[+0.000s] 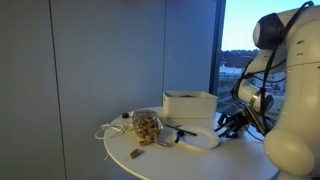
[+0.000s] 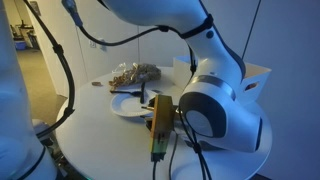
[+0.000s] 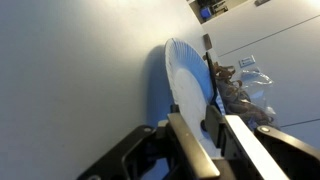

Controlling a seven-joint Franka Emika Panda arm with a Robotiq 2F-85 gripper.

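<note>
A white plate lies on the round table, with a dark utensil across its left side. My gripper is low at the table's right, close to the plate's near edge. In the wrist view, the ribbed plate stretches away from the gripper. The two dark fingers stand apart, with part of the white plate showing between them; whether they touch it is unclear. Exterior view 2 shows the plate partly behind the arm, which hides much of the gripper.
A white box stands behind the plate. Left of it are a clear bag of brown items and a white cable. Small brown pieces lie near the front-left edge. The front of the table is otherwise bare.
</note>
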